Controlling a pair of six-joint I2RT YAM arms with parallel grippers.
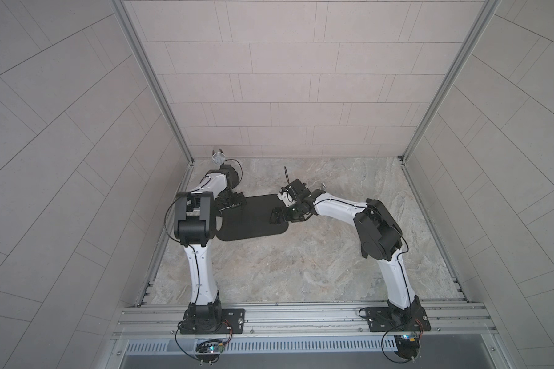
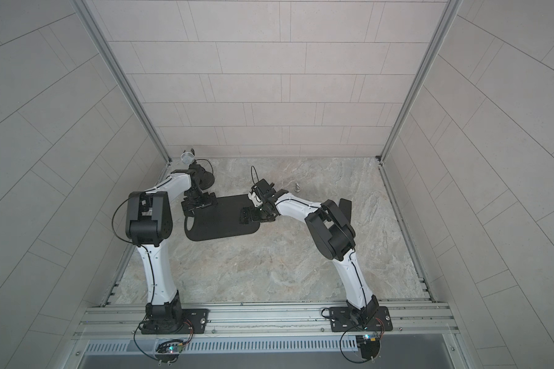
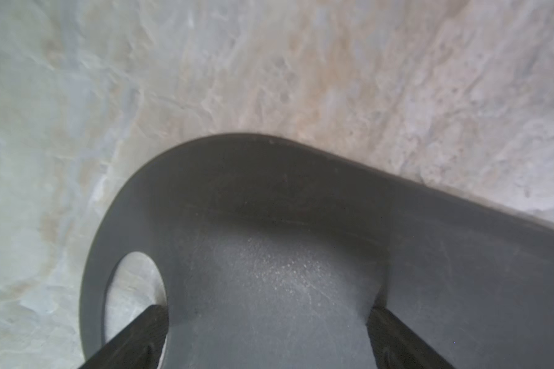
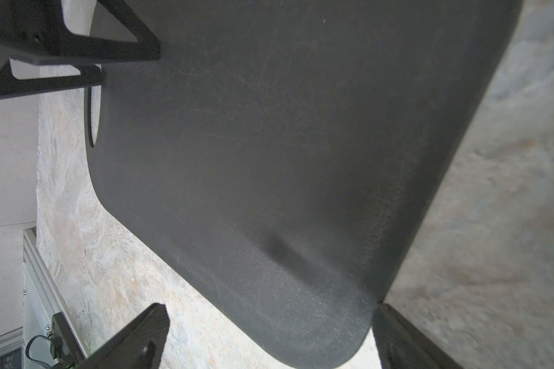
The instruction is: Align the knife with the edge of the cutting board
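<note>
The dark grey cutting board [image 1: 252,230] lies flat on the stone-patterned table, its oval handle hole [image 3: 132,289] at the left end. Above that end my left gripper is open, with only bare board between its fingers. At the board's right end my right gripper also stands open and empty, its fingers straddling a rounded corner. No knife can be made out for sure. A long dark object [image 2: 345,209] lies to the right, partly hidden by the right arm; I cannot tell whether it is the knife.
A round dark object [image 2: 204,178] is behind the left gripper. Behind the right gripper lies a small shiny item [image 2: 297,187], too small to name. The table in front of the board [image 1: 277,270] is clear. Both arms reach over the board from its two ends.
</note>
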